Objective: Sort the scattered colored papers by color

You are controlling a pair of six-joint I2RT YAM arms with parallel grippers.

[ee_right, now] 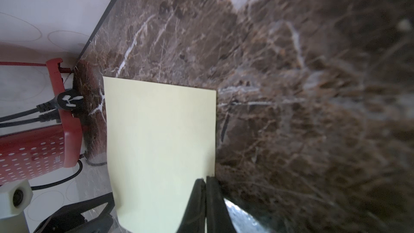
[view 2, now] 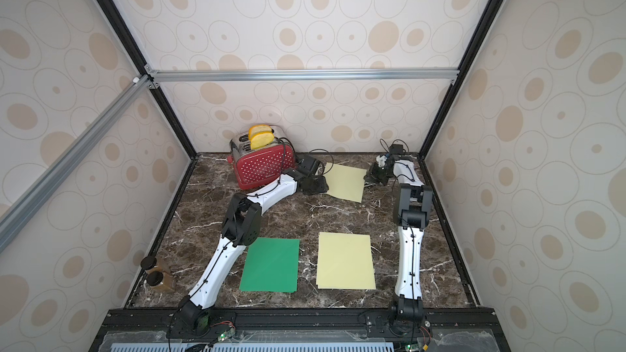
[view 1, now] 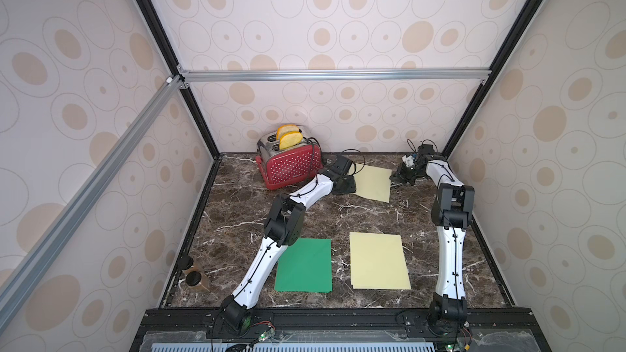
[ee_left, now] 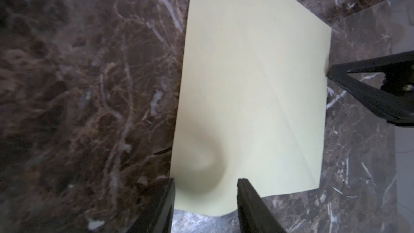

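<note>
A pale yellow paper (view 1: 373,183) lies at the back of the table between my two grippers. My left gripper is open at the sheet's near-left corner, its fingers spread around a slightly bulged stretch of paper. Opposite it, my right gripper is shut, its tips meeting on the paper's edge; in the left wrist view the sheet (ee_left: 254,90) bends a little there. Toward the front, a green paper stack (view 1: 304,265) lies at left and a yellow paper stack (view 1: 379,261) lies to its right, each squared up fairly neatly.
A red toaster (view 1: 290,164) with yellow slices stands at the back left, close to the left arm, with its cable trailing beside it. Two dark-capped jars (view 1: 195,279) stand at the front left. The table's middle, between the loose sheet and the stacks, is clear.
</note>
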